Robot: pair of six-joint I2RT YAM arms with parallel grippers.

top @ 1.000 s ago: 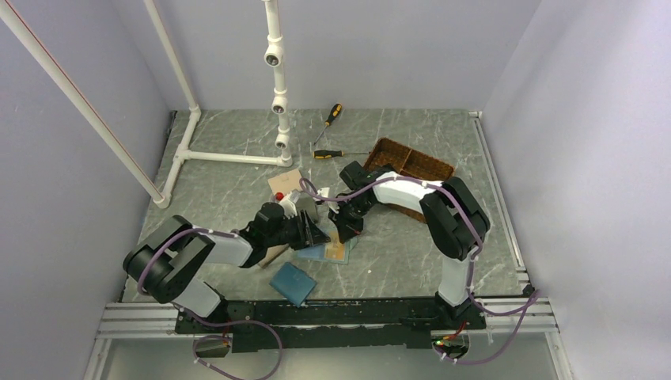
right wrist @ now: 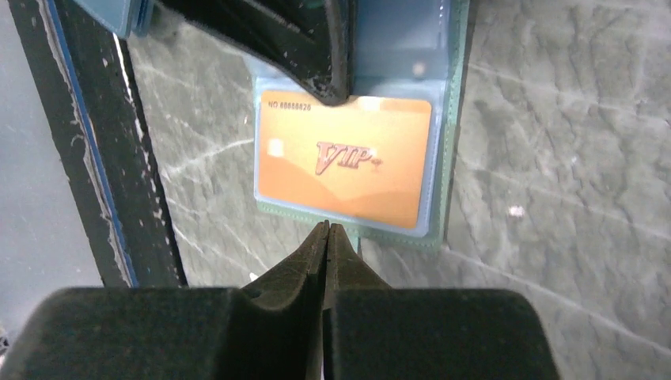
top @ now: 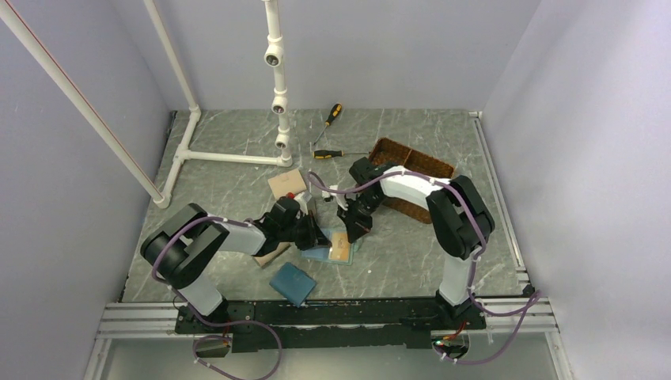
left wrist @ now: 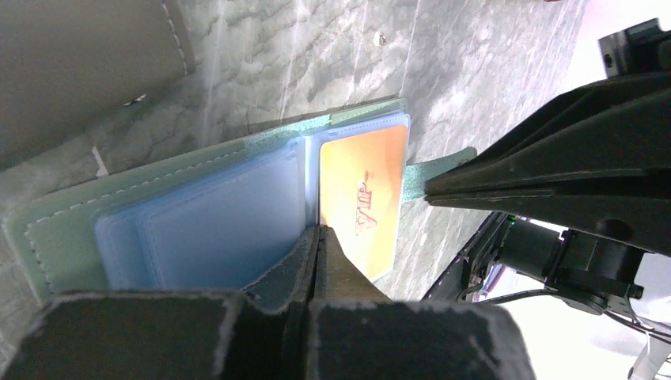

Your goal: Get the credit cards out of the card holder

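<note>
The open card holder point(left wrist: 59, 229) lies on the table, green-edged with blue pockets; an orange VIP card point(right wrist: 342, 158) sits in one pocket. My left gripper is shut, its tips at the card's edge beside the inner blue pocket point(left wrist: 198, 222); nothing clearly shows between its fingers. My right gripper is shut too, just beyond the card's outer edge, nothing seen between its fingertips. In the left wrist view it reaches in from the right, over a teal strap point(left wrist: 423, 178).
A wicker basket point(top: 423, 165) stands at the back right. Two screwdrivers point(top: 327, 154) lie at the back. A beige item point(top: 286, 184) and a dark blue item point(top: 293, 283) lie nearby. The table's right front is clear.
My left gripper has moved right, further over the card holder. My right gripper has shifted slightly right, uncovering more of the orange card in the top view.
</note>
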